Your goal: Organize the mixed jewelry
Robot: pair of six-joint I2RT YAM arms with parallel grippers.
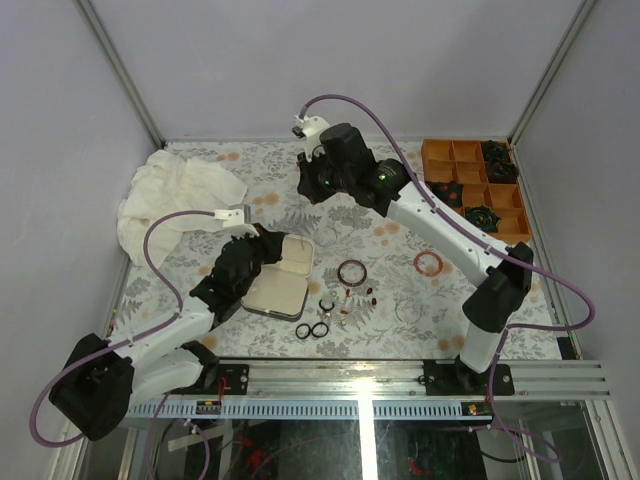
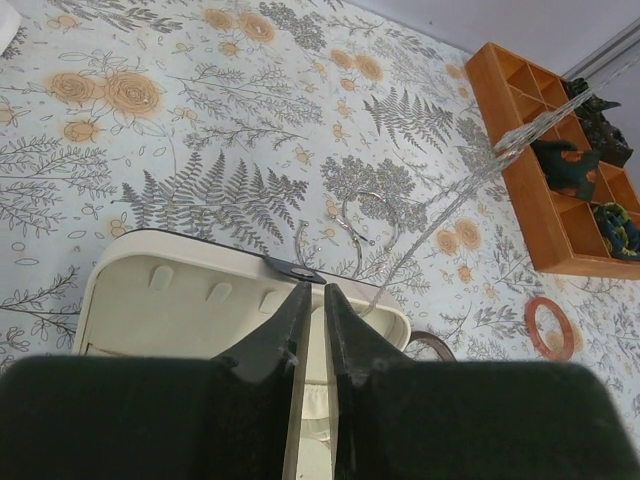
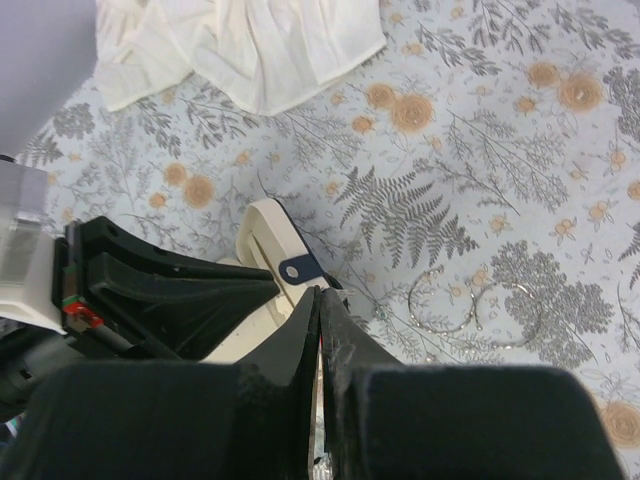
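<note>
My left gripper is over the open cream box [image 2: 180, 300], its fingers shut with a sliver of a gap; what lies between them is too small to make out. My right gripper is shut with a thin silver chain hanging from its fingertips, up and beyond the box in the top view. Thin silver bracelets [image 3: 505, 284] lie on the patterned cloth past the box. Right of the box are a dark bangle [image 1: 352, 273], several small loose pieces [image 1: 345, 312] and black rings [image 1: 303, 331]. A reddish bangle [image 1: 428, 264] lies farther right.
An orange-brown compartment tray [image 1: 436, 151] stands at the back right, dark pouches in some sections. White cloth [image 1: 170, 200] is bunched at the back left. A translucent streak [image 2: 480, 175] crosses the left wrist view; I cannot tell what it is. Open cloth lies before the tray.
</note>
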